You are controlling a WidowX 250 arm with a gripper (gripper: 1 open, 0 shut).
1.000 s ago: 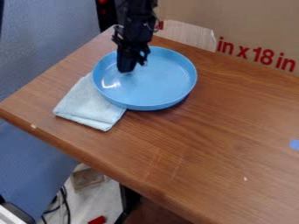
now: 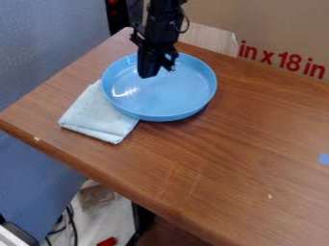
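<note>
A light blue round plate (image 2: 167, 96) lies on the wooden table (image 2: 232, 163), with a pale folded cloth (image 2: 95, 119) partly beneath its left side. My black gripper (image 2: 153, 63) reaches down from the top over the plate's far middle part. Its fingers are dark and small in the view, so I cannot tell whether they are open or shut.
A cardboard box (image 2: 283, 29) with red printing stands along the back. The table's right and near parts are clear apart from a small blue patch (image 2: 322, 159) at the right edge. The table's left edge drops to the floor.
My gripper has shifted slightly to the right over the plate. The plate and cloth look unmoved.
</note>
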